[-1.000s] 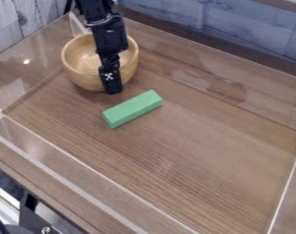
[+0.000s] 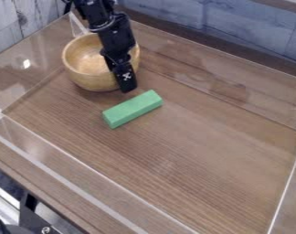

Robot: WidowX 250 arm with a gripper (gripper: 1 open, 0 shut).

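A black robot gripper [image 2: 122,71] reaches down from the top in front of a round wooden bowl [image 2: 79,62] at the upper left, its fingertips low at the bowl's right side. The fingers look open; whether anything lies between them is too small to tell. A green rectangular block [image 2: 132,109] lies on the wooden table just below and right of the bowl, apart from it.
The wooden table [image 2: 199,155] is clear across the right and lower part of the view. A white wall edge runs along the left, and dark objects sit at the bottom left corner.
The arm and gripper have shifted slightly to the right within the bowl area. The bowl and green block look essentially unmoved.
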